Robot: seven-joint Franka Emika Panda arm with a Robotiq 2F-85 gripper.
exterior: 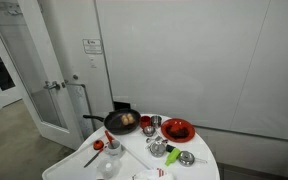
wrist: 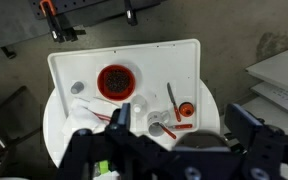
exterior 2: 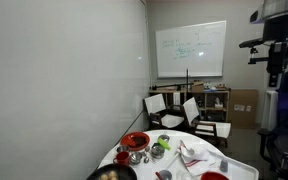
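Observation:
Dark parts of my gripper fill the lower edge of the wrist view, above a white round table. Whether its fingers are apart or together is unclear, and I make out nothing held. Beneath, a white tray (wrist: 174, 62) carries a red bowl (wrist: 116, 82) with dark contents, a knife (wrist: 173, 100), a small red round item (wrist: 187, 109) and small pale or metal vessels. Neither exterior view clearly shows the gripper.
A black pan (exterior: 122, 122) with brownish round items sits at the table's back left. Nearby are a red plate (exterior: 178, 129) with dark food, metal cups (exterior: 156, 121) and a green-handled utensil (exterior: 172, 156). A white wall stands behind the table.

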